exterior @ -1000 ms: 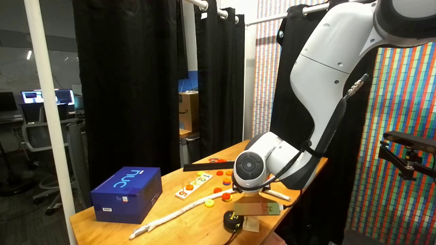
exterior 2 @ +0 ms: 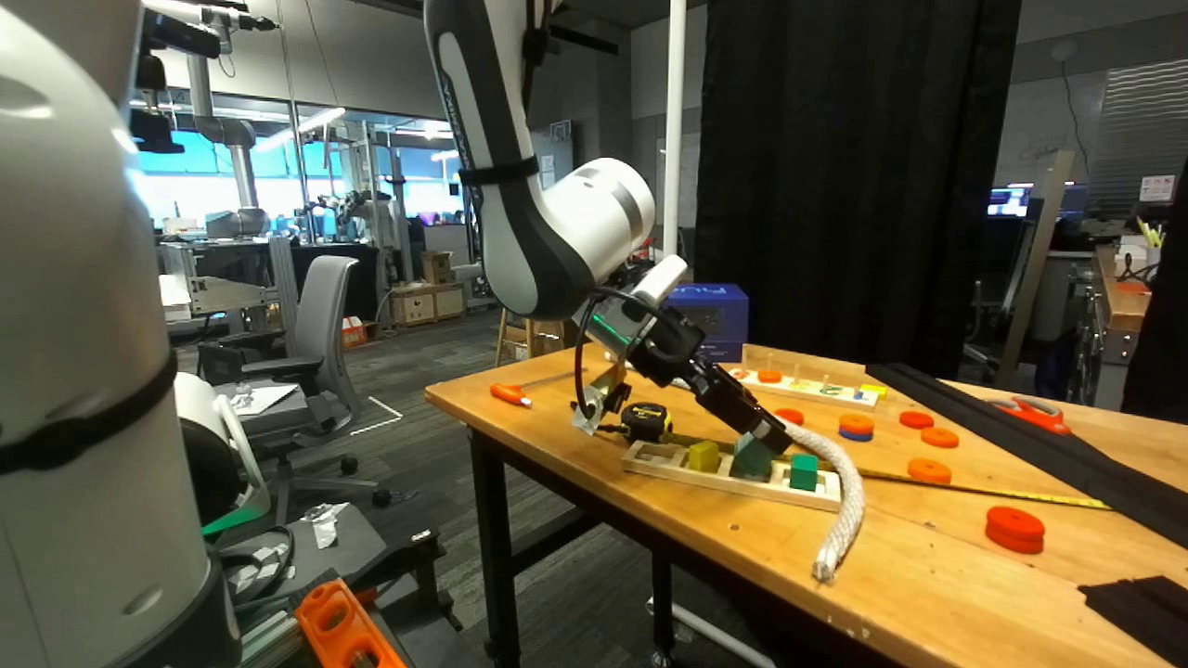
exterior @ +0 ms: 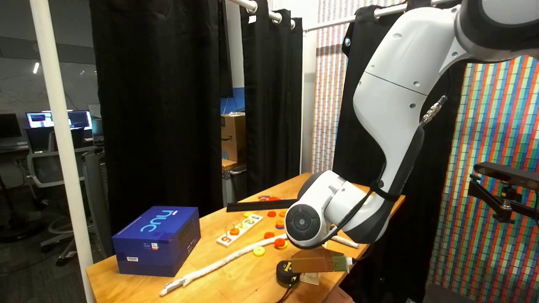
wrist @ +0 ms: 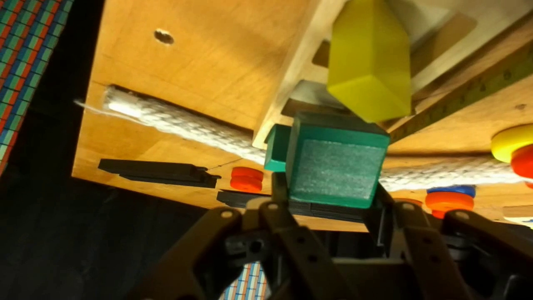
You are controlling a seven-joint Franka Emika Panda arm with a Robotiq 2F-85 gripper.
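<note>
My gripper is shut on a green block [wrist: 335,165], seen in the wrist view with a flat face toward the camera. In exterior view 2 this block [exterior 2: 753,456] is at the wooden tray [exterior 2: 657,460], between a yellow block [exterior 2: 703,456] and a smaller green block [exterior 2: 803,472]. Whether its base touches the tray cannot be told. The yellow block [wrist: 369,60] stands upright in the tray in the wrist view, and the smaller green one [wrist: 278,147] shows just left of the held block. In exterior view 1 the arm hides the fingers.
A white rope [exterior 2: 844,523] curves past the tray's end. Behind the tray are a tape measure [exterior 2: 646,421] with its blade out, orange rings [exterior 2: 928,471] and a numbered peg board [exterior 2: 813,388]. A blue box [exterior: 156,240] stands at the table's far end.
The arm has come down a little, and its wrist has tilted and shifted slightly left in exterior view 1. The objects on the table look unmoved.
</note>
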